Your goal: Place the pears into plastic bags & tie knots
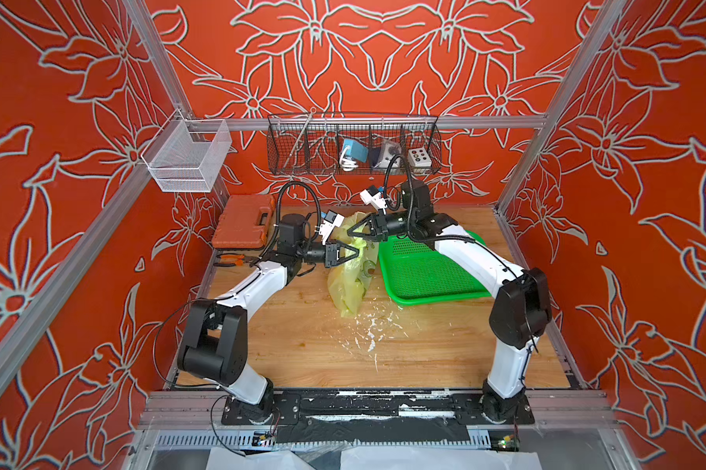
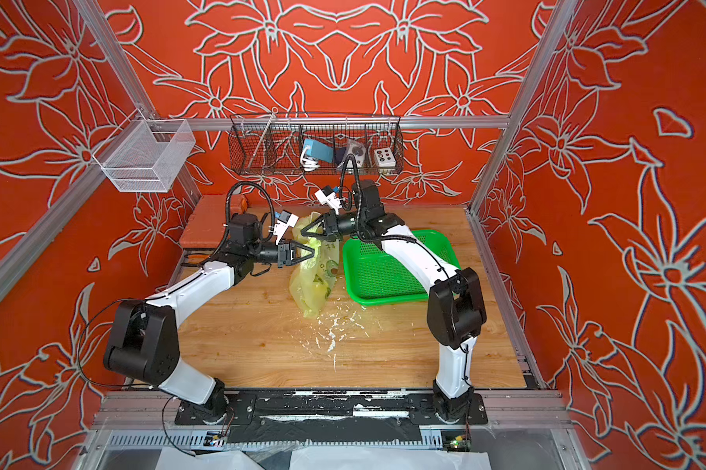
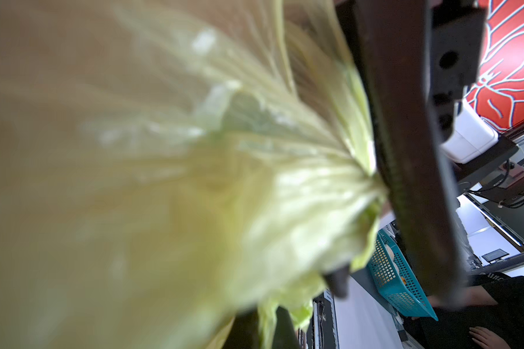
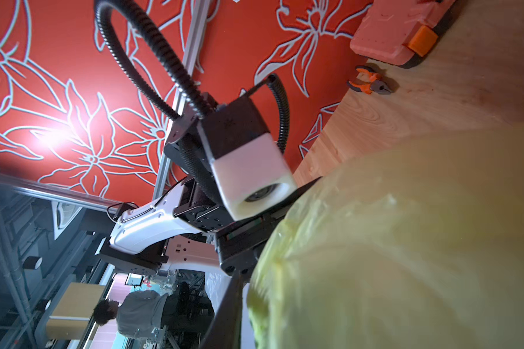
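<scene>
A yellow plastic bag (image 1: pixel 345 291) stands at the middle of the table, crumpled, with greenish-brown round shapes, perhaps pears, showing faintly through its right side. My left gripper (image 1: pixel 357 252) reaches in from the left, shut on gathered bag film; in the left wrist view the folds of the bag (image 3: pixel 308 197) converge at my right gripper's finger (image 3: pixel 410 151). Just behind it, my right gripper (image 1: pixel 350 232) comes from the right at the bag's upper part. Its fingers are part open, and film in the right wrist view hides much of them.
An empty green tray (image 1: pixel 415 297) lies right of the bag. An orange case (image 1: pixel 243 223) and pliers (image 1: pixel 231 258) are at the back left. White scraps (image 1: pixel 368 329) litter the wood in front; the front table is otherwise clear.
</scene>
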